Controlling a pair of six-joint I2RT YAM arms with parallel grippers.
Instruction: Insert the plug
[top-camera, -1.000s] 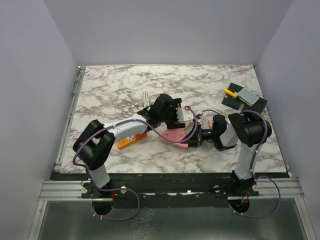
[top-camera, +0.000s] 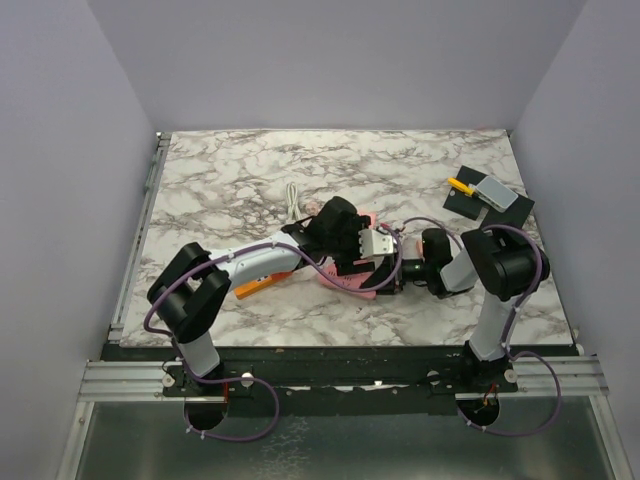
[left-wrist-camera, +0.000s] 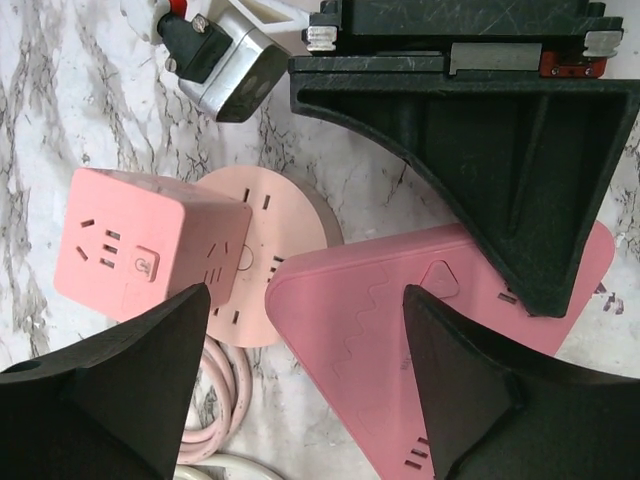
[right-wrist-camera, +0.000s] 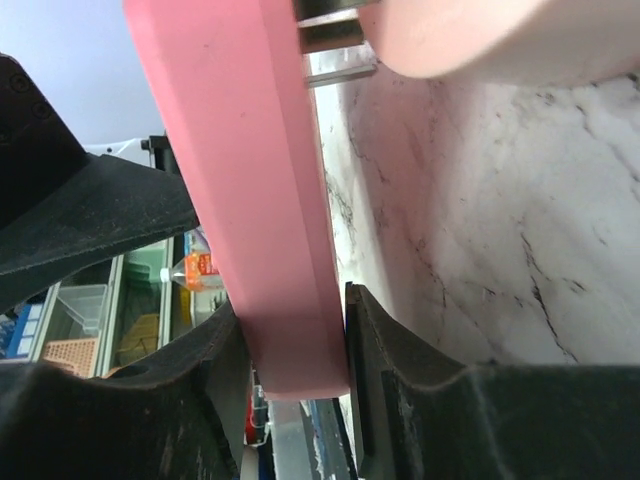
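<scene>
A pink triangular block (left-wrist-camera: 370, 310) leans over a round pink slotted base (left-wrist-camera: 260, 200) in the left wrist view. The right wrist view shows the block (right-wrist-camera: 240, 180) edge-on, with metal prongs (right-wrist-camera: 342, 76) near its upper side, close to a rounded pink piece (right-wrist-camera: 500, 40). The right gripper has its fingers against both faces of the block's near end. My left gripper has widely spaced fingers; a block corner shows between them, but contact there is unclear. Whether the prongs sit in any slots cannot be seen.
A pink cube socket (left-wrist-camera: 125, 245) stands beside the round base, with a coiled cord (left-wrist-camera: 235, 390) below it. An orange block (top-camera: 262, 284) lies under the left arm. At the right rest dark mats with a grey box (top-camera: 496, 193). The table's back is clear.
My left gripper has come down toward the table's front and slightly right in the top view. The right arm stays almost where it was.
</scene>
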